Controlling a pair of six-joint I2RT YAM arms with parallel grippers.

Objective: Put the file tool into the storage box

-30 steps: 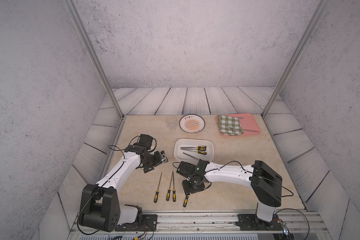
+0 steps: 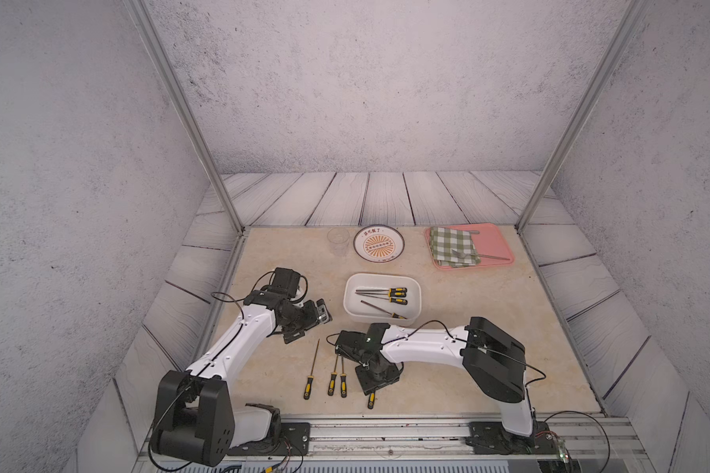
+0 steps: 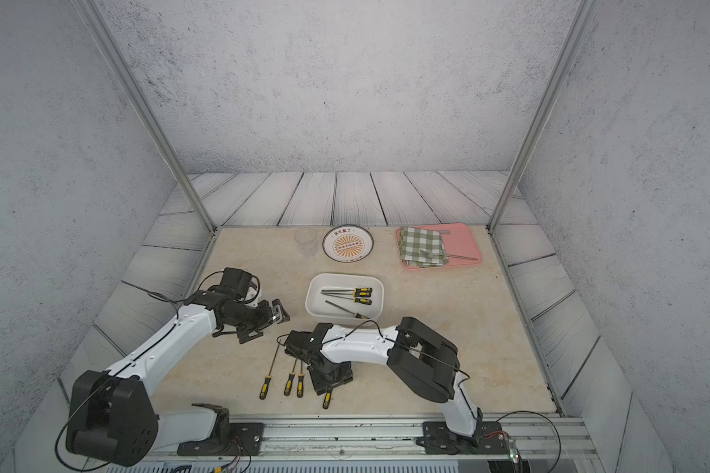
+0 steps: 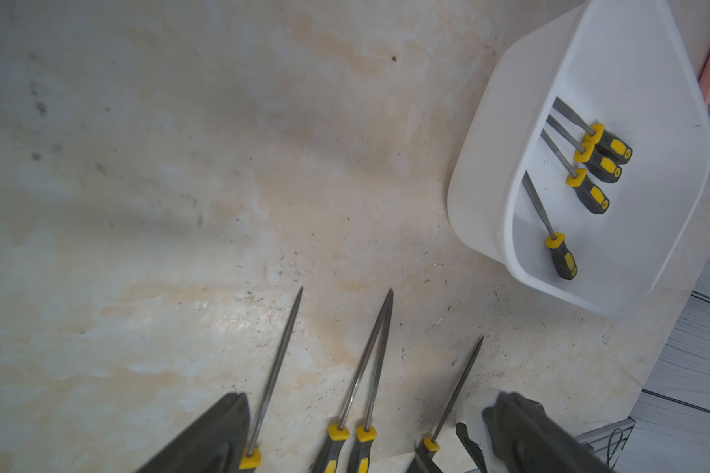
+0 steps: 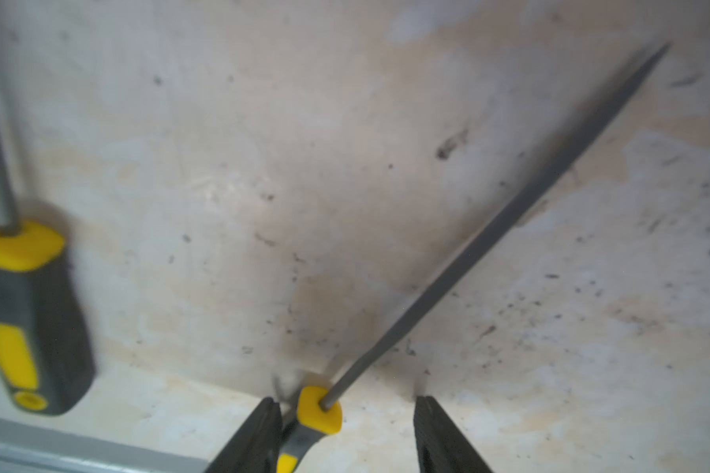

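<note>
A white storage box point(image 2: 382, 311) holds several yellow-and-black files. Several more files lie on the table in front of it, including a left file point(image 2: 308, 386) and two side by side point(image 2: 342, 386). My right gripper is low over the rightmost file point(image 5: 489, 236), open, with that file's yellow collar between and just beyond its fingertips. My left gripper point(image 2: 319, 315) hangs left of the box; in its wrist view the fingers are blurred at the lower edge, apart, above the table.
A round plate point(image 2: 378, 244), a faint clear cup point(image 2: 338, 241) and a pink tray point(image 2: 493, 240) with checked cloth stand at the back. The table's right side is clear.
My right arm has moved left, its gripper now farther over the rightmost file. My left arm has shifted only slightly.
</note>
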